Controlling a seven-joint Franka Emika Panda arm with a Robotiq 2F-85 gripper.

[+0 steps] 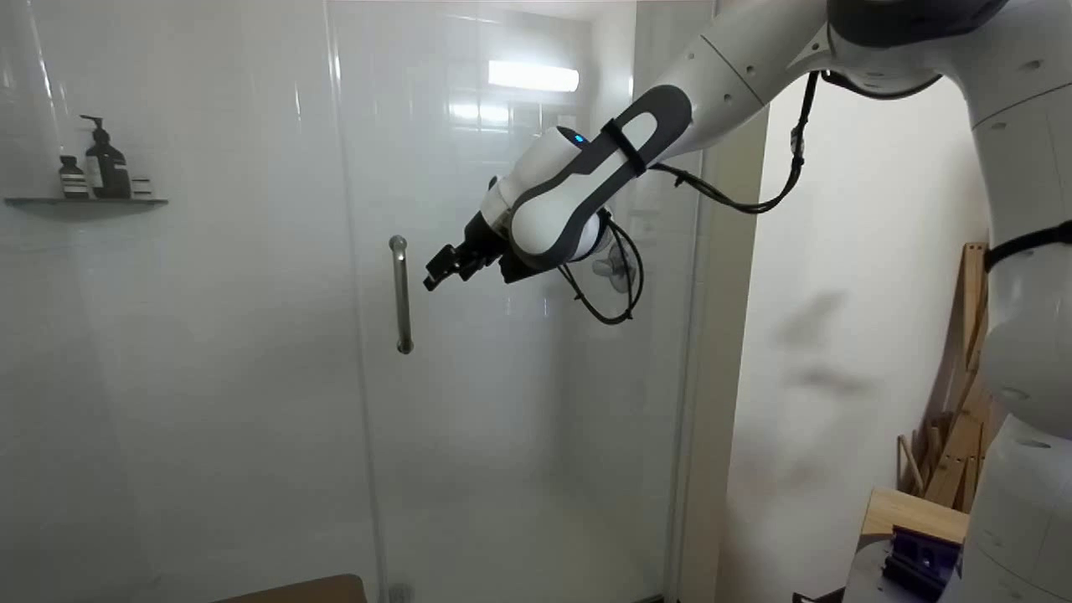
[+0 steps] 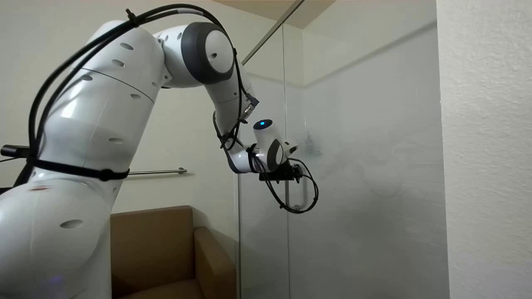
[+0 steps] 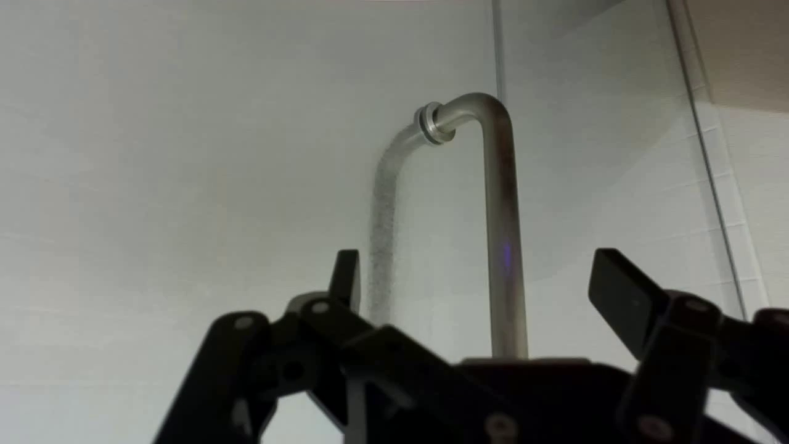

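My gripper stands open in the wrist view, its black fingers spread wide with nothing gripped. Beyond and between the fingers, a vertical metal door handle (image 3: 504,237) runs up and bends into its mount on the glass; its lower part is hidden behind the gripper body. The first exterior view shows the whole handle (image 1: 401,296) on the shower door (image 1: 523,402), with my gripper (image 1: 432,270) to the right of it in the picture. In the second exterior view, the wrist and cables partly cover the handle.
A small shelf (image 1: 85,201) with bottles is on the wall at the left. A brown armchair (image 2: 154,249) stands below, beside the arm. Loose black cables (image 2: 314,192) loop under the wrist. The air around the gripper is clear.
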